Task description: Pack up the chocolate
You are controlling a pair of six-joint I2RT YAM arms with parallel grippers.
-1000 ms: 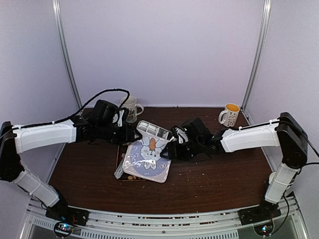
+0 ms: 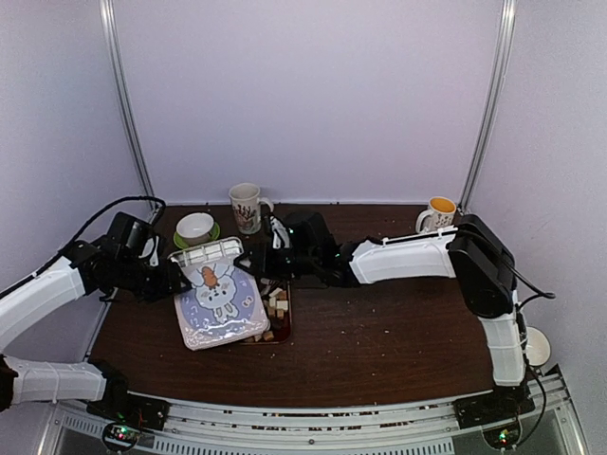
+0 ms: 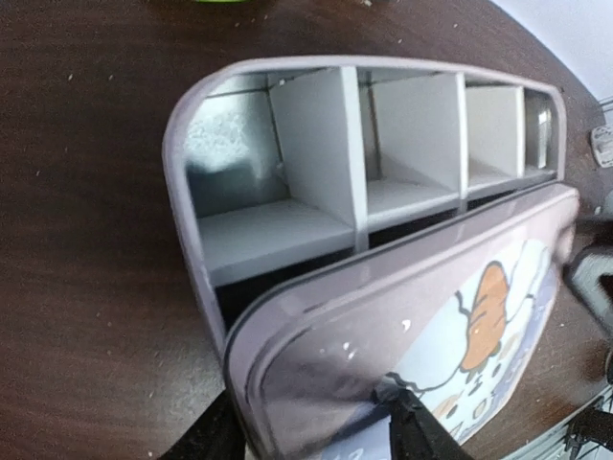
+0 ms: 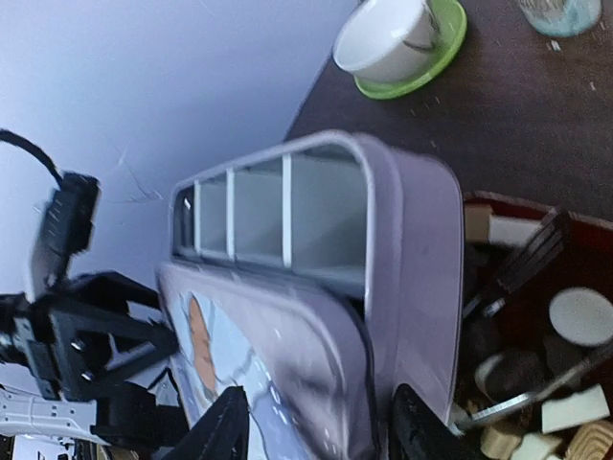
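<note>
A pale lilac box with a rabbit-picture lid (image 2: 221, 308) is held up between my arms, its lid partly off so white compartments (image 3: 316, 153) show, empty. My left gripper (image 2: 175, 278) is shut on the box's side; in the left wrist view its fingers grip the lid edge. My right gripper (image 2: 248, 258) is at the box's other side, fingers at the lid's edge in the right wrist view; whether it is closed on it is unclear. Under the box a red tray (image 4: 589, 254) holds chocolate-like pieces, pale blocks (image 4: 575, 410) and utensils.
A white bowl (image 2: 195, 226) on a green saucer (image 2: 215, 231) and a mug (image 2: 245, 207) stand behind the box. Another mug (image 2: 436, 215) is at the back right. The table's front right is clear.
Both grippers and the box have moved left across the table, uncovering the bowl and more of the tray's contents.
</note>
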